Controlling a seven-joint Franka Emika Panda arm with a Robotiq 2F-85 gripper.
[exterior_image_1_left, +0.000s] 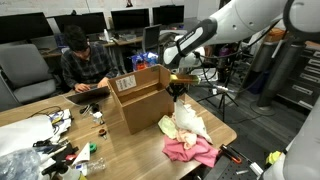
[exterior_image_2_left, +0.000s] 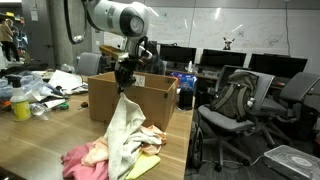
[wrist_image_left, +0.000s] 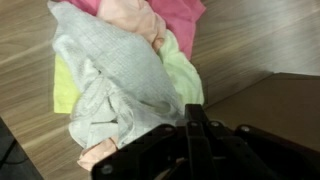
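Observation:
My gripper (exterior_image_2_left: 122, 91) is shut on the top of a whitish-grey cloth (exterior_image_2_left: 124, 131), which hangs down in a long fold onto the pile beneath. In exterior view 1 the gripper (exterior_image_1_left: 177, 96) is at the right side of an open cardboard box (exterior_image_1_left: 147, 105), outside it. Below lie a pink cloth (exterior_image_1_left: 190, 151), a peach cloth (exterior_image_2_left: 97, 151) and a yellow-green cloth (exterior_image_2_left: 146, 161). From the wrist, the grey cloth (wrist_image_left: 115, 60) runs up to the dark fingertips (wrist_image_left: 194, 113), its gripped end partly hidden.
The box wall (wrist_image_left: 265, 125) stands close by the gripper in the wrist view. Tools and small items (exterior_image_1_left: 62, 160) clutter the table's left, with a white plastic bag (exterior_image_1_left: 25, 165). A person (exterior_image_1_left: 88, 65) sits behind the table. Bare wood shows in front of the box.

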